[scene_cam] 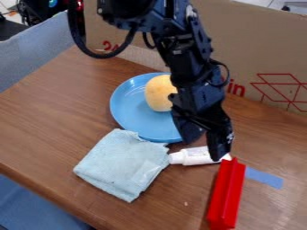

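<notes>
The black arm's gripper [202, 144] is open and low, its dark fingers straddling the area over a white tube [192, 156] that lies on the wooden table. Whether the fingertips touch the tube cannot be told. A folded pale blue towel [120, 164] lies left of the tube, and a red box [227, 193] lies to its lower right. Behind the gripper, a blue plate [129, 109] holds a yellow round object [159, 92], partly hidden by the arm.
A cardboard box [261, 74] stands along the back. A strip of blue tape [264, 177] is on the table at the right. The left part of the table [48, 126] is clear.
</notes>
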